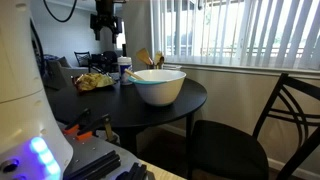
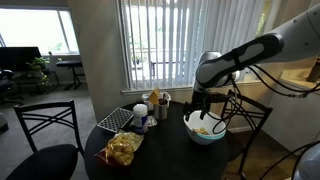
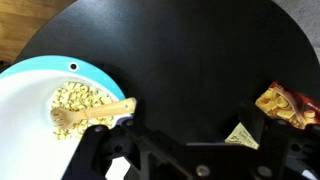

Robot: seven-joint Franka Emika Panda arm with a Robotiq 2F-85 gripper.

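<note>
A white bowl with a light-blue rim [image 3: 92, 70] lies at the left of the wrist view, holding pale cereal-like pieces [image 3: 82, 98]. A wooden spoon [image 3: 98, 112] rests in the bowl, its handle reaching over the rim. My gripper stands open above the dark table, with nothing between its fingers. The bowl is to its left and a crumpled yellow-and-red bag [image 3: 290, 103] to its right. In exterior view 2 the arm reaches in from the right, and the gripper overlaps the bowl [image 2: 204, 133] from this angle.
Behind the bag [image 2: 120, 148] stand a white container with a white lid [image 2: 140, 118] and a holder of wooden utensils [image 2: 159, 108]. A wire rack [image 2: 116, 120] lies towards the table's left edge. Dark chairs [image 1: 225, 145] stand around the round table [image 1: 190, 100]. Its middle is bare.
</note>
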